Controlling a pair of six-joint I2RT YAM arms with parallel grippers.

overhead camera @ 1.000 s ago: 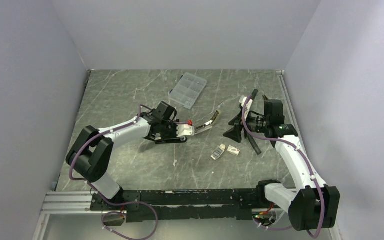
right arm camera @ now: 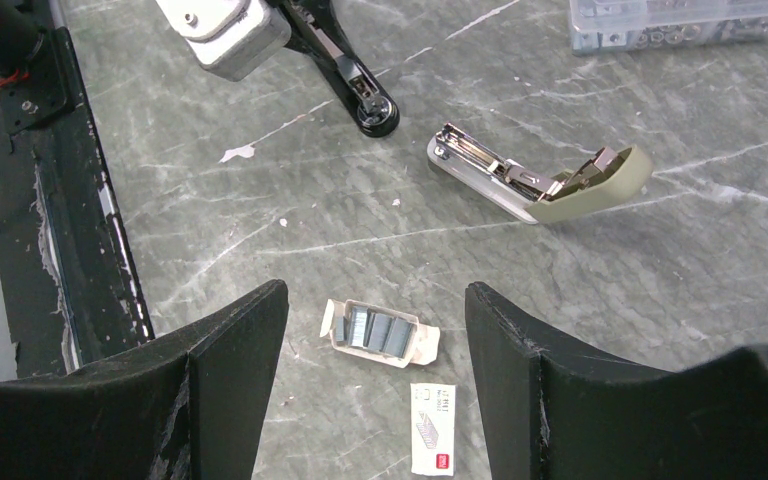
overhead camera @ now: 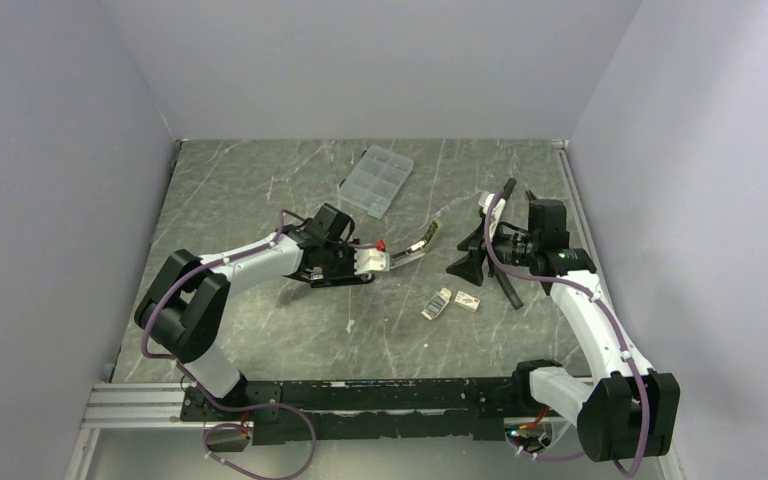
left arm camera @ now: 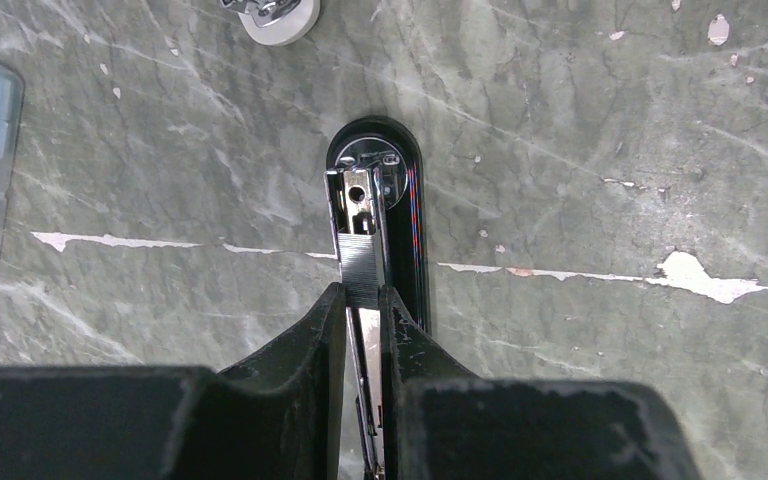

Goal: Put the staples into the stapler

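Observation:
In the left wrist view, a black stapler (left arm camera: 415, 230) lies on the table with its metal staple channel (left arm camera: 357, 200) exposed. A grey strip of staples (left arm camera: 360, 258) sits in this channel. My left gripper has its fingertips close on either side of the strip's near end; whether they press on it cannot be told. The rest of the channel runs down behind the fingers. In the right wrist view, my right gripper stands open and empty above the table. Beyond its fingers lies an opened pack of staple strips (right arm camera: 375, 333), with a small white box (right arm camera: 432, 430) nearby.
An opened olive-and-white stapler (right arm camera: 505, 180) rests between the two arms, right of the black one. A clear compartment box (overhead camera: 376, 180) stands farther back. Bare table surrounds the staple pack, and the front left area is free.
Over the last second the left arm has shifted only very slightly. The right arm, the staplers and the boxes look unmoved.

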